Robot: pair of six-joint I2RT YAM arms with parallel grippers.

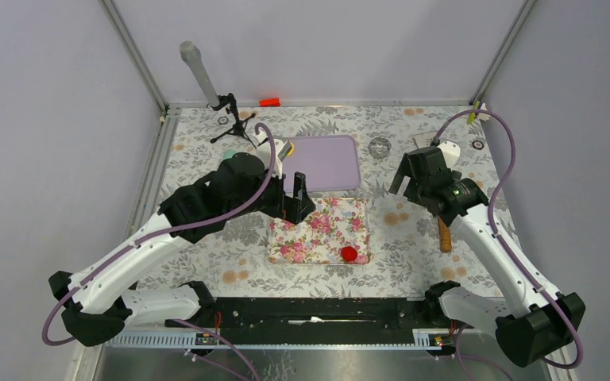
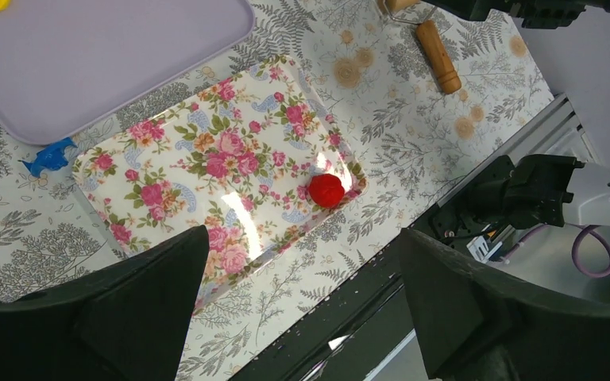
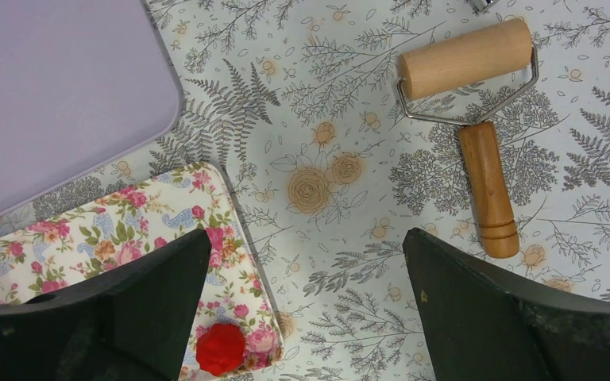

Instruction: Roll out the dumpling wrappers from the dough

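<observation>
A red lump of dough (image 2: 326, 190) rests on the front right corner of a floral board (image 1: 310, 230). To the right lies a wooden rolling pin, its roller (image 3: 465, 59) at the back and its handle (image 3: 488, 190) toward the front. My left gripper hangs over the board's left part, fingers open and empty. My right gripper is above the table between board and rolling pin, also open with nothing between its fingers.
A lilac tray (image 1: 322, 163) lies behind the board, with a blue object (image 2: 48, 159) between them. A clear round item (image 1: 379, 148) sits right of the tray. A stand (image 1: 234, 119) occupies the back left. The table between board and rolling pin is clear.
</observation>
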